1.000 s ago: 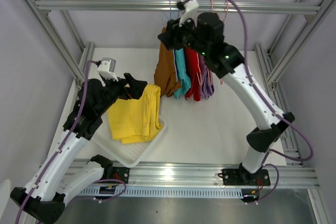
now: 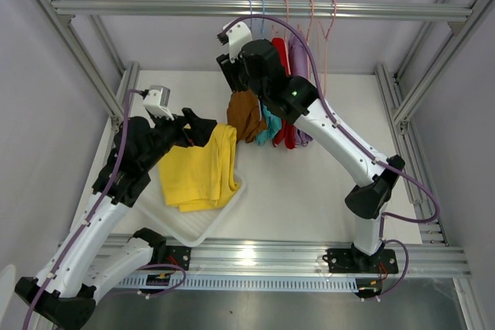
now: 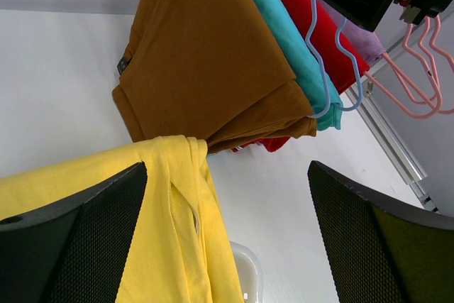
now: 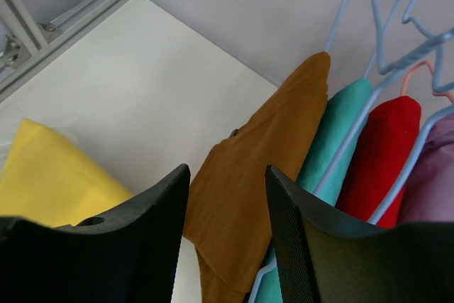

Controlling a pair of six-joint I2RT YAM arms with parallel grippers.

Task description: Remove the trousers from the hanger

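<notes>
Trousers hang on hangers from the rail: brown (image 2: 246,116), teal (image 2: 271,127), red (image 2: 281,135) and purple (image 2: 301,63), with blue and pink hangers. My left gripper stands open, facing them, below and left. In the right wrist view, my right gripper is part open beside the brown trousers and the blue hangers at the top of the row; I see nothing clearly held between its fingers.
A white tray (image 2: 193,229) at the left holds folded yellow cloth (image 2: 193,168). The metal rail (image 2: 155,7) runs across the back. The floor right of the hanging trousers is clear.
My right arm has swung left along the row, its gripper now over the brown end, uncovering more red and purple trousers. The left arm has not moved.
</notes>
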